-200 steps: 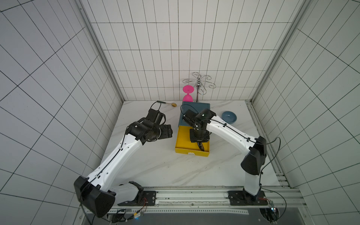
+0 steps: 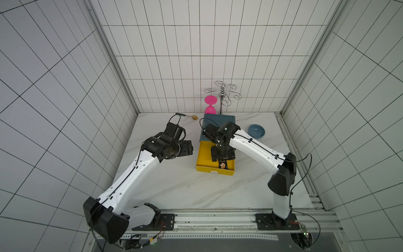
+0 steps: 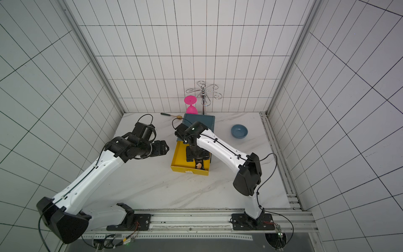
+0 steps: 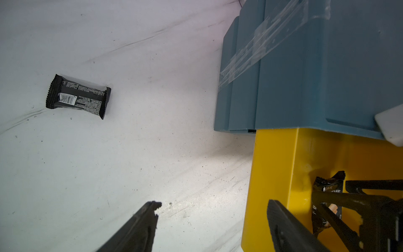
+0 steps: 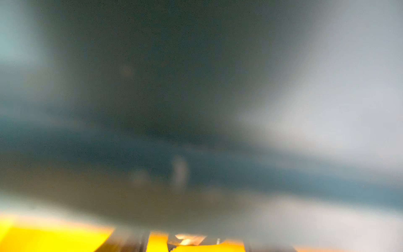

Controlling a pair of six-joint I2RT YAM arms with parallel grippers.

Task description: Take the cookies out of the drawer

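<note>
In the yellow drawer [image 2: 204,158] lies a black cookie packet [image 2: 223,166], near its front right corner. My right gripper [image 2: 223,159] is down in the drawer, open, with its fingers close around or just above the packet; whether they touch it cannot be told. The right wrist view is mostly blurred, with a bit of the packet [image 5: 191,239] between the dark fingers at its bottom edge. Left of the drawer, my left gripper hangs open and empty over the table. Another black packet [image 4: 79,96] lies on the tabletop in the left wrist view.
The blue-grey cabinet [image 2: 219,119] stands behind the pulled-out drawer. A blue bowl [image 2: 256,131] sits at the back right, a spoon-like utensil [image 2: 187,116] at the back left. Table in front of the drawer is clear.
The packet in the drawer has turned from a narrow slanted look to showing its printed face. My right gripper shifted slightly left. The left arm stays still.
</note>
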